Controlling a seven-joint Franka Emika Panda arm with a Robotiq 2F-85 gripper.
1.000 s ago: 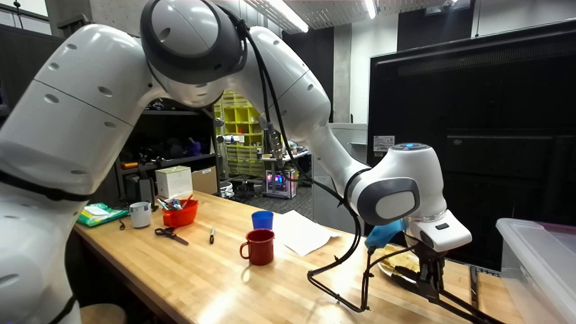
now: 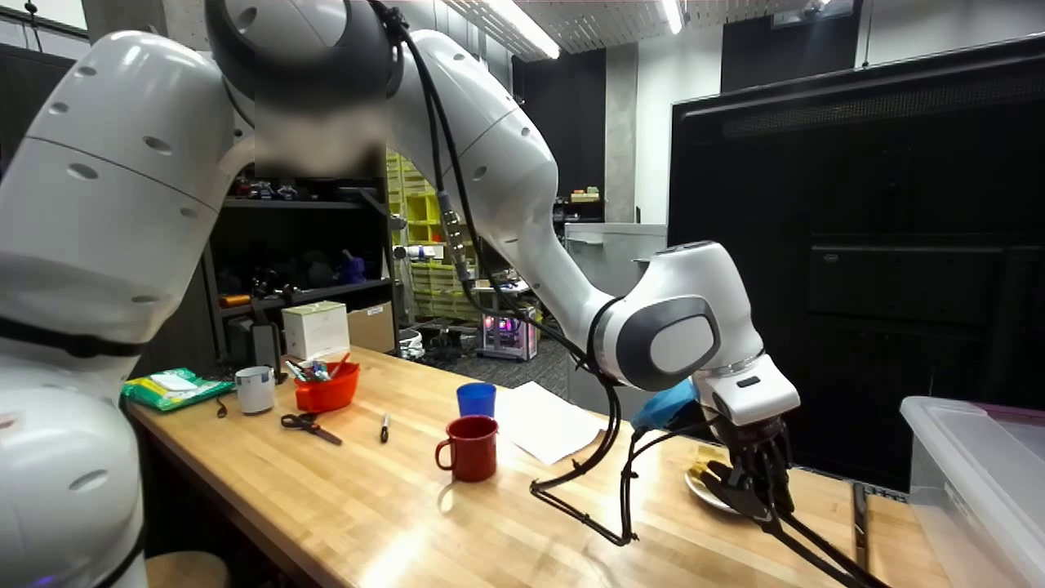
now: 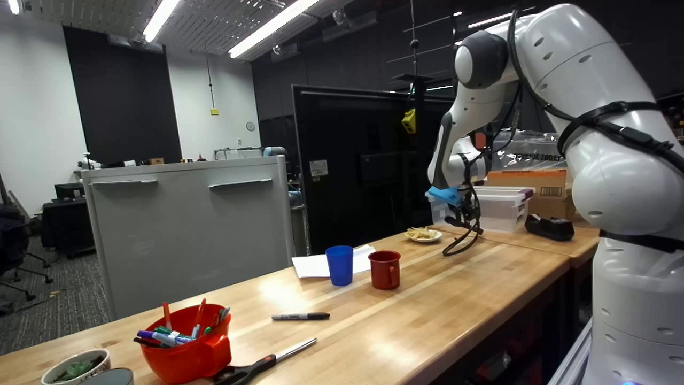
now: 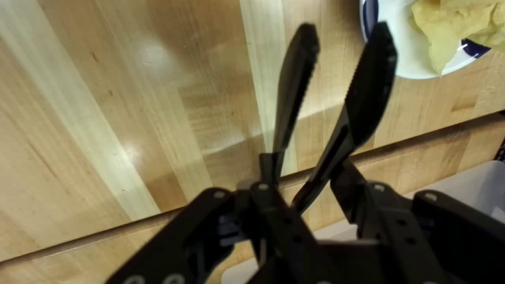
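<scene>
In the wrist view my gripper holds black tongs, their two tips a short way apart, with bare tabletop showing between them. A white plate with blue rim marks (image 4: 414,71) lies at the upper right there, just beyond the fingertips, holding yellow chips (image 4: 452,28). From exterior view 1, the gripper (image 2: 740,496) appears low in front of this plate (image 2: 707,498) and hides part of it. In exterior view 2 the plate (image 3: 424,239) stands on the table, left of the dark gripper (image 3: 466,222).
A red mug (image 2: 472,449) and blue cup (image 2: 476,398) stand mid-table near a white paper sheet (image 2: 544,421). Farther off are a red marker holder (image 2: 327,390), scissors (image 2: 311,427) and a marker (image 2: 384,428). A clear bin (image 2: 980,480) borders the right side. Cables loop below the wrist.
The arm has swung left in exterior view 1, and its wrist has tilted and risen slightly. The gripper has shifted left across the plate's front. The table objects remain in place.
</scene>
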